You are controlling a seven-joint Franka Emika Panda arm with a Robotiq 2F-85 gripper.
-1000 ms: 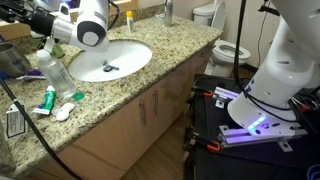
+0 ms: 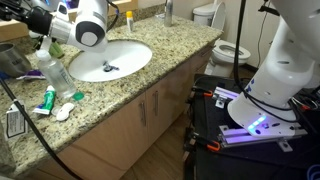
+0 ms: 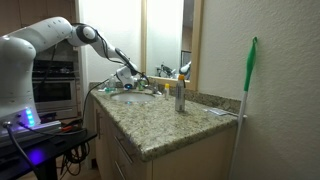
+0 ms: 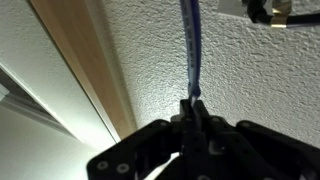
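Observation:
In the wrist view a slim blue object (image 4: 192, 45) runs up from between the fingertips of my gripper, which is shut on it. Its full shape and far end do not show. The exterior view 1 has the white arm's wrist (image 2: 88, 24) at the upper left, above the counter next to the sink; the fingers are hard to make out there. A clear bottle (image 2: 56, 76) stands on the counter below the arm. In front of it lie a green-and-white tube (image 2: 45, 101) and a small whitish piece (image 2: 68, 108).
The white sink (image 2: 125, 55) is right of the bottle, with a small dark item inside. A dispenser (image 3: 180, 98) stands near the counter's right end. Textured wall (image 4: 150, 65) fills much of the wrist view. Most of the right counter (image 3: 150, 125) is clear.

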